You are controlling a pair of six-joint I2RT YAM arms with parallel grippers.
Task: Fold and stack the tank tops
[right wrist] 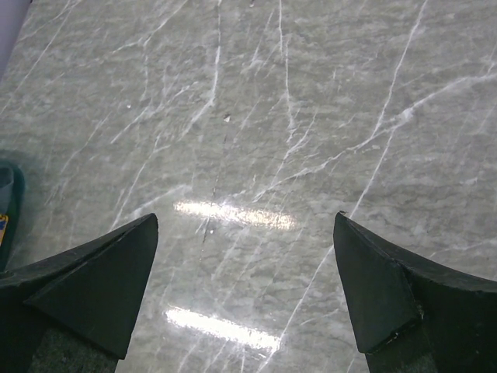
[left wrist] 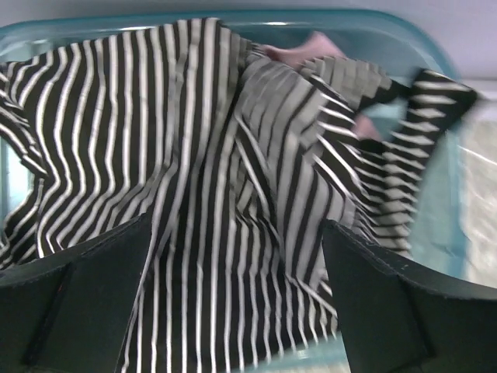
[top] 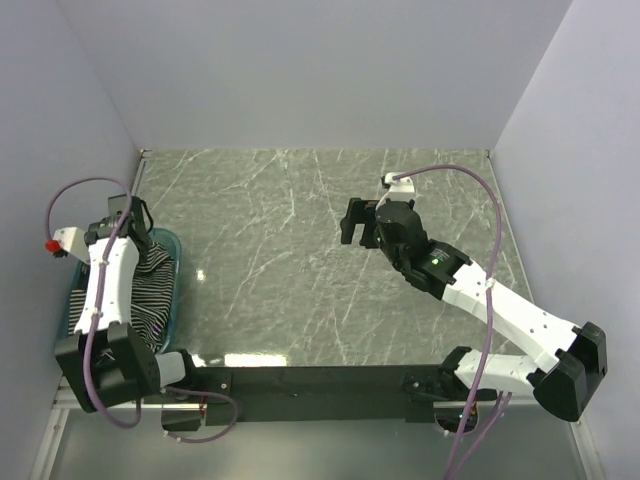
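Note:
Black-and-white striped cloth (left wrist: 210, 194) lies crumpled in a teal bin (top: 172, 247) at the table's left side. In the left wrist view it fills most of the bin, with a bit of pinkish fabric (left wrist: 311, 48) showing under its far folds. Above the cloth hangs my left gripper, open and holding nothing, its fingers (left wrist: 388, 303) at the bottom of that view. In the top view the left arm covers part of the bin. My right gripper is open over bare table, with nothing between its fingers.
The grey marble table (top: 260, 260) is clear across its middle and right. Pale walls (top: 560, 170) close in the sides and back. In the right wrist view, the bin's edge (right wrist: 17, 186) shows at far left.

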